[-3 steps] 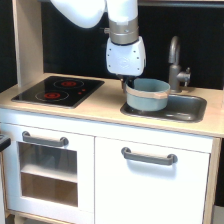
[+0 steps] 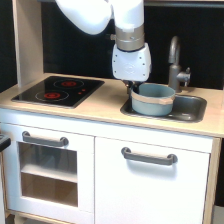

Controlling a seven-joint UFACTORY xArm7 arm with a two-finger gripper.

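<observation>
A grey-blue pot (image 2: 152,104) with a brownish rim sits at the sink (image 2: 187,108), over the left part of its basin. From above, the white arm reaches down to the pot's left side. My gripper (image 2: 131,88) is at the pot's left edge and appears shut on it there. The dark fingers are small and blend with the background, so their exact hold is hard to make out. Whether the pot's base touches the basin floor is hidden.
Behind the pot, a dark faucet (image 2: 178,66) rises close to its right side. A black stove top (image 2: 58,91) with two reddish burners lies on the left, with nothing on it. Bare wooden counter (image 2: 103,104) separates stove and sink.
My gripper and the pot have moved together a little to the right and lower in the view. The pot now covers more of the sink.
</observation>
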